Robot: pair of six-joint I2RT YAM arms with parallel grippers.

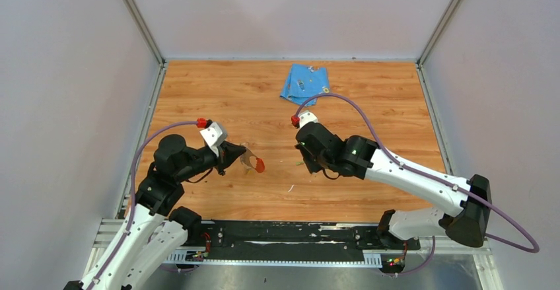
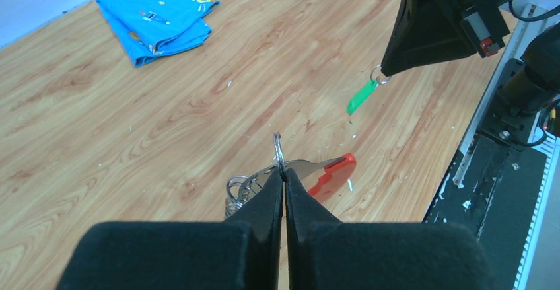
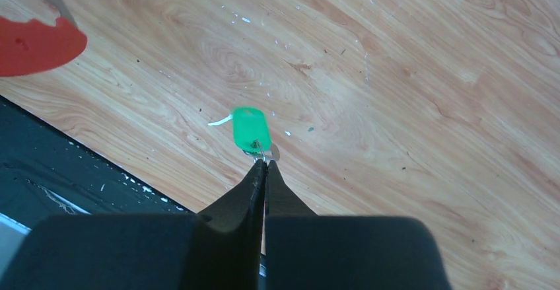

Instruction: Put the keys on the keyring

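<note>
At the tips of my left gripper, shut, a thin metal ring stands up between the fingers. Hanging around there are a coiled silver bunch and a flat metal piece with a red end; how they join the ring is partly hidden. My right gripper is shut on a small ring carrying a green tag. In the left wrist view, this green tag and its wire ring hang from the right fingertips, apart from the left bunch.
A folded blue cloth lies at the back of the wooden table. Small white scraps lie scattered over the wood. The black strip runs along the front edge. Much of the table is clear.
</note>
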